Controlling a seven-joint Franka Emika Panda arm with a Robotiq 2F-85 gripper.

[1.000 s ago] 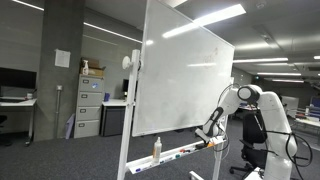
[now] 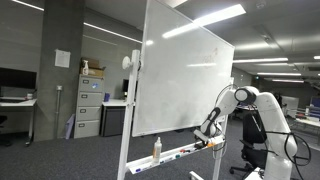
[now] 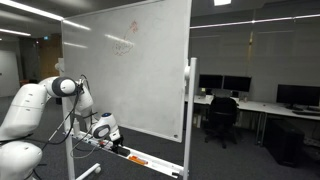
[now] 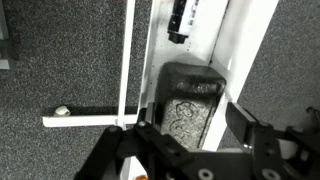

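A black whiteboard eraser (image 4: 188,108) lies on the white ledge (image 4: 213,47) in the wrist view. My gripper is over its near end, its fingers apart with one finger on either side of it. Contact between the fingers and the eraser cannot be made out. In the exterior views the gripper (image 2: 206,141) is low at the ledge under the large whiteboard (image 2: 185,70), near its right end, and too small there to show the fingers.
A black marker (image 4: 181,20) lies on the ledge beyond the eraser. Farther left along the ledge stands a spray bottle (image 2: 157,150). An orange object (image 3: 137,159) sits beside the gripper. The whiteboard rises close behind the arm.
The arm's upper links have shifted slightly to the left in exterior view 1. The gripper stays low at the ledge, and the bottle has not moved.
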